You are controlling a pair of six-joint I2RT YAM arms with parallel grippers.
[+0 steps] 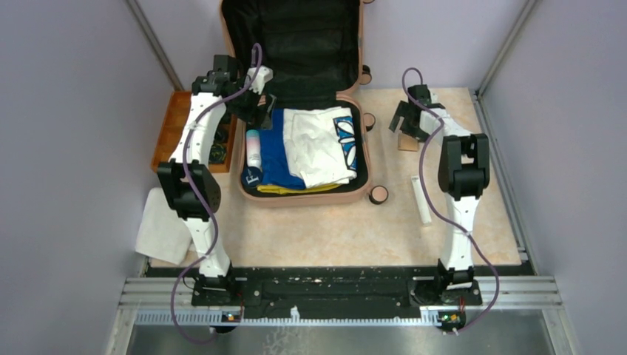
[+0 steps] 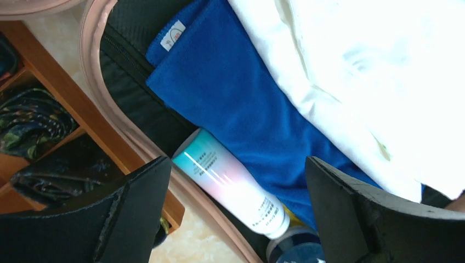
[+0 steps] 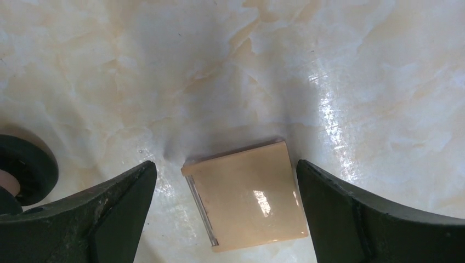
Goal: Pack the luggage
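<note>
The pink suitcase point(image 1: 310, 200) lies open with a white garment point(image 1: 314, 148), blue cloth point(image 2: 230, 87), a yellow item point(image 1: 292, 188), a spray bottle point(image 2: 230, 183) and a dark round item point(image 1: 251, 176) inside. Over its left side my left gripper hangs open, above the bottle and cloth, holding nothing. On the table at right, a small flat tan square object point(image 3: 247, 197) lies between the spread fingers of my open right gripper, which is low over it.
A wooden divided box point(image 1: 171, 129) with dark items stands left of the suitcase. A white cloth point(image 1: 163, 225) lies at front left, a long white object point(image 1: 420, 200) at front right. The table's front middle is clear.
</note>
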